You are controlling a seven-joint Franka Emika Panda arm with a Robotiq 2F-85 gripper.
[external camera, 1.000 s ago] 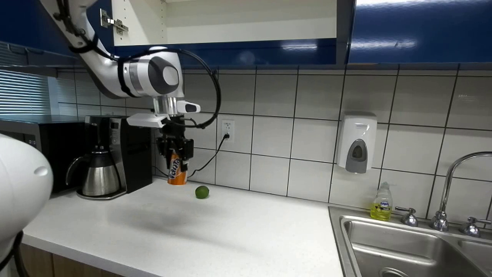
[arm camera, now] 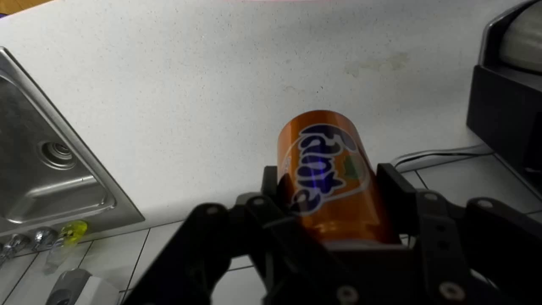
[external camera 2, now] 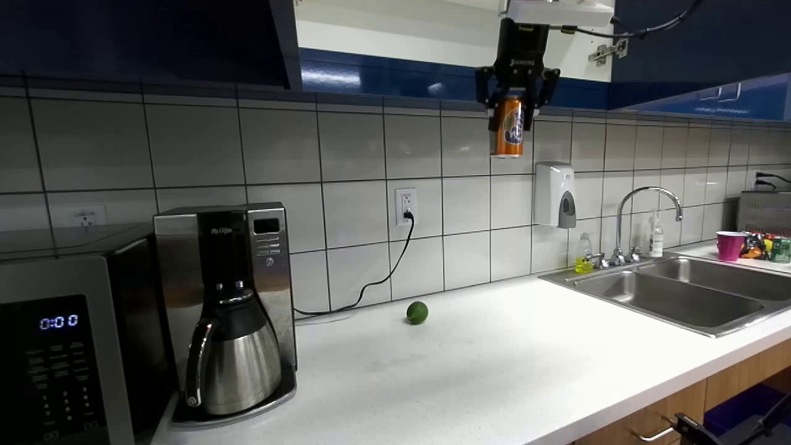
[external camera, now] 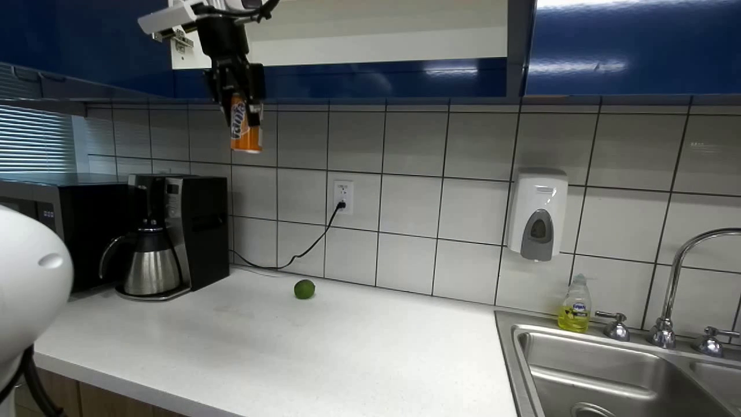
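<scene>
An orange Fanta can (external camera: 246,128) hangs high above the counter, held by my gripper (external camera: 243,111), which is shut on its sides. In exterior view 2 the same can (external camera 2: 509,130) appears roughly upright between the black fingers, just below the edge of the open cabinet (external camera 2: 415,29). Seen from the wrist, the can (arm camera: 325,173) has its label facing the camera and a finger on either side. Far beneath it, a green lime (external camera: 304,289) rests on the white counter (external camera: 278,347).
The coffee maker (external camera 2: 222,311) and microwave (external camera 2: 67,334) stand at the left. A soap dispenser (external camera: 538,215) is on the tiled wall, with a dish soap bottle (external camera: 575,306) by the sink (external camera: 590,361). The counter's middle is clear.
My gripper has risen a long way with the can, from just above the counter near the lime to the height of the cabinet's lower edge, and shifted slightly left in exterior view 1.
</scene>
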